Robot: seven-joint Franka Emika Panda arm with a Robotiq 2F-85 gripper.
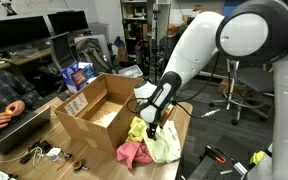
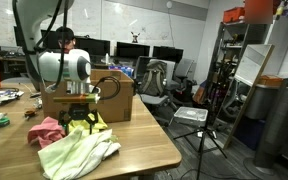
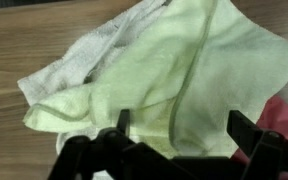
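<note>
A pale green cloth (image 3: pixel 149 75) fills much of the wrist view, creased, with a whitish cloth (image 3: pixel 79 60) partly under it. My gripper is open over the green cloth, and a fold shows between its fingers. In exterior view 2 the gripper (image 2: pixel 81 120) points down at the rear part of the pale cloth pile (image 2: pixel 76 152); whether the tips touch it I cannot tell. A pink-red cloth (image 1: pixel 134 153) and a yellow cloth (image 1: pixel 137 130) lie beside the pale one. A corner of the red cloth (image 3: pixel 281 118) shows at the wrist view's right.
Behind the cloths stands a large open cardboard box (image 1: pixel 91 131), close to the arm. Cables and small tools lie at the table's left in exterior view 1. Bare wooden table (image 2: pixel 149 150) shows right of the pile in exterior view 2.
</note>
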